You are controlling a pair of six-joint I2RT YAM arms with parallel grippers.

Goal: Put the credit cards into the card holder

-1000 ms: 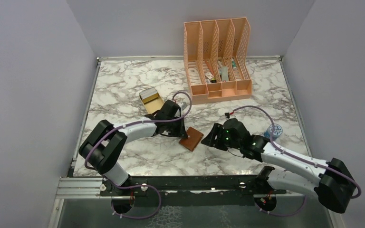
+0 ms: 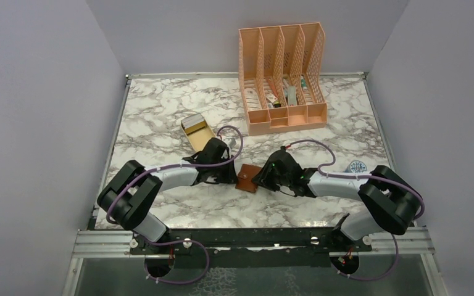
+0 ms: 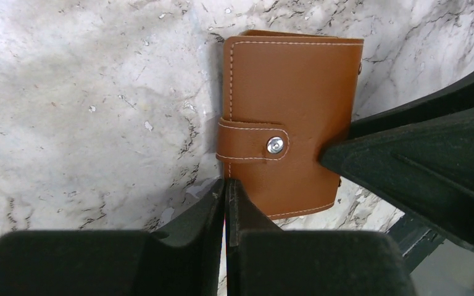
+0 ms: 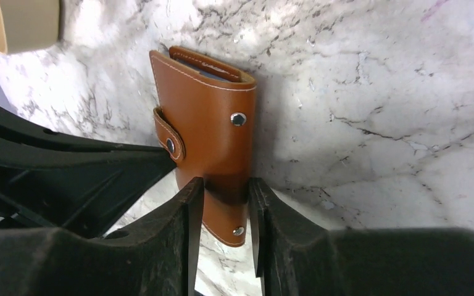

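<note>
A brown leather card holder point(image 2: 247, 177) lies on the marble table between both grippers, its snap strap point(image 3: 252, 140) fastened. My left gripper is at the strap side, fingertips close together at the holder's edge. My right gripper is at the opposite edge, its fingertips a little apart against the leather. Whether either grips the holder I cannot tell. A sliver of blue shows inside the holder's top in the right wrist view.
A cream box point(image 2: 201, 139) with stacked cards stands behind my left arm. A salmon organizer point(image 2: 287, 127) with several items stands at the back, and a blue round container point(image 2: 357, 167) at the right. The front table is clear.
My right gripper has moved left to the card holder. My left gripper has shifted slightly left and down, and the holder has turned slightly.
</note>
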